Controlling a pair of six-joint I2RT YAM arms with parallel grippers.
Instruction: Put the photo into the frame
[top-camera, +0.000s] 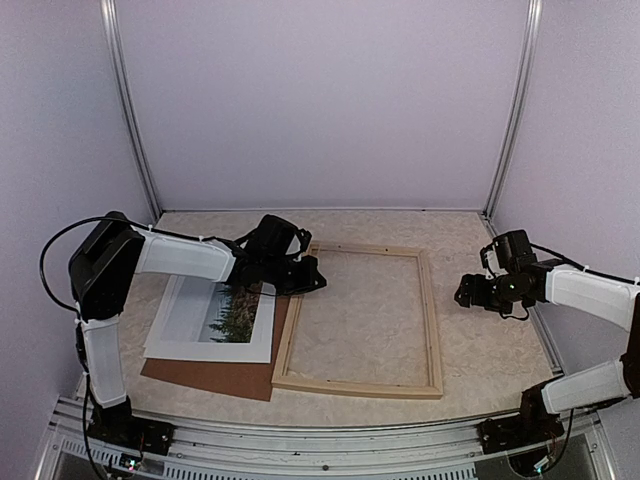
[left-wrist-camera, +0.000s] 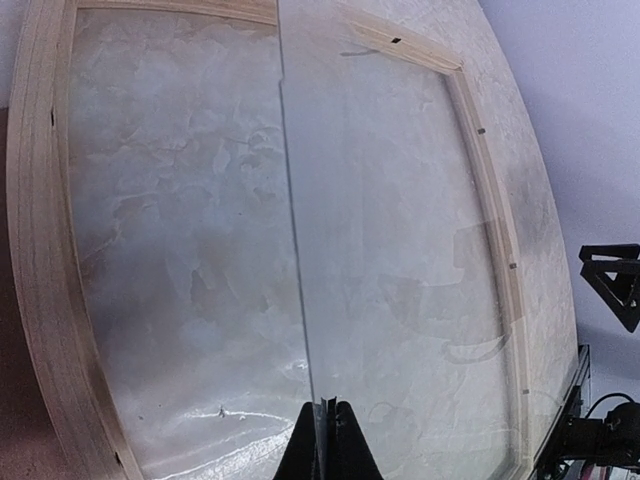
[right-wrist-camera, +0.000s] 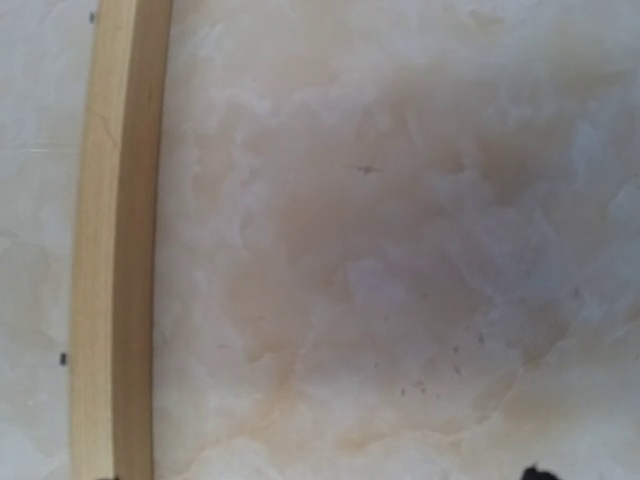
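The wooden frame (top-camera: 435, 340) lies flat and looks empty of any picture, with the table's pattern visible inside it. To its left, the photo (top-camera: 235, 318) in its white mat (top-camera: 165, 345) rests on a brown backing board (top-camera: 262, 380). My left gripper (top-camera: 318, 275) is over the frame's left side. In the left wrist view this gripper is shut on the edge of a clear sheet (left-wrist-camera: 385, 250), which stretches over the frame's right part. Whether the sheet touches the frame cannot be told. Right of the frame, my right gripper (top-camera: 468, 291) is open and empty, its fingertips (right-wrist-camera: 540, 473) wide apart.
Bare table (top-camera: 480, 360) lies between the frame and the right wall (top-camera: 590, 150). Small dark tabs stick out along the frame's inner edge in the left wrist view. A metal rail (top-camera: 320, 435) runs along the front.
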